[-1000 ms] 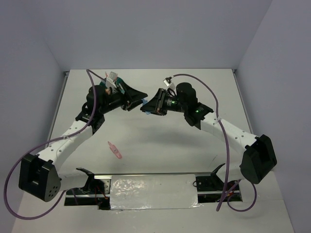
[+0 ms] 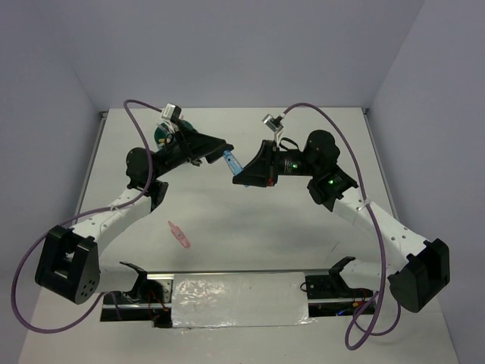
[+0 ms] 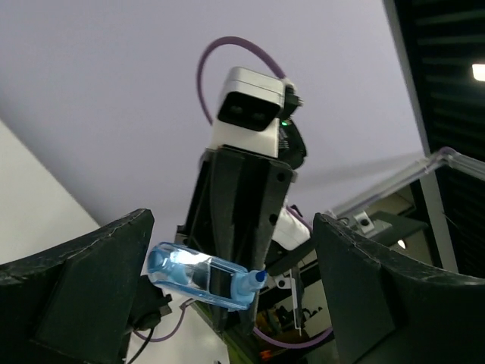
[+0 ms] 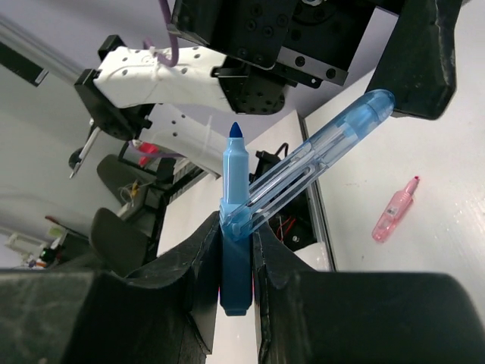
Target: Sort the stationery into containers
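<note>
My right gripper [image 2: 254, 173] is shut on a light blue marker [image 4: 236, 171] with a dark blue tip, held with a clear blue plastic piece [image 4: 318, 152] angled up from it. My left gripper is open, its fingers either side of that blue item [image 3: 201, 269] in its view; from above, the two grippers nearly meet at the blue item [image 2: 232, 161]. A pink marker [image 2: 179, 233] lies on the table at the lower left.
A green container [image 2: 161, 135] stands at the back left, partly hidden by the left arm. The white table [image 2: 242, 212] is otherwise mostly clear.
The right arm has moved toward the right over the last second, showing more of the blue item. The left arm has shifted slightly; the pink marker is unmoved.
</note>
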